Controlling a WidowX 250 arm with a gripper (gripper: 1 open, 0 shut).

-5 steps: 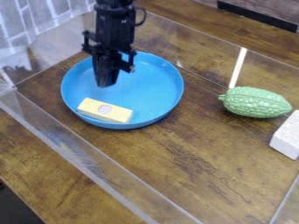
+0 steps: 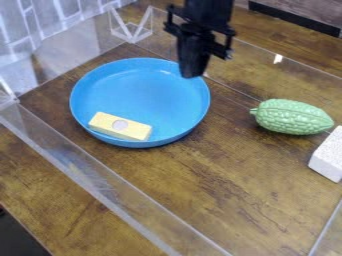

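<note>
My dark gripper [image 2: 193, 62] hangs at the top centre of the camera view, above the far right rim of a blue plate [image 2: 147, 94]. It is shut, and I see nothing held in it, though motion blurs its fingers. A pale yellow block [image 2: 120, 125] with a round mark lies in the plate's near left part. A bumpy green vegetable [image 2: 291, 116] lies on the table to the right of the plate.
A white block [image 2: 329, 153] sits at the right edge, nearer than the green vegetable. The wooden table [image 2: 201, 195] is bare in front. Clear walls run along the left side and the back.
My gripper has moved right and toward the back, from over the plate's left part to over its far right rim. The plate, yellow block and green vegetable have stayed in place.
</note>
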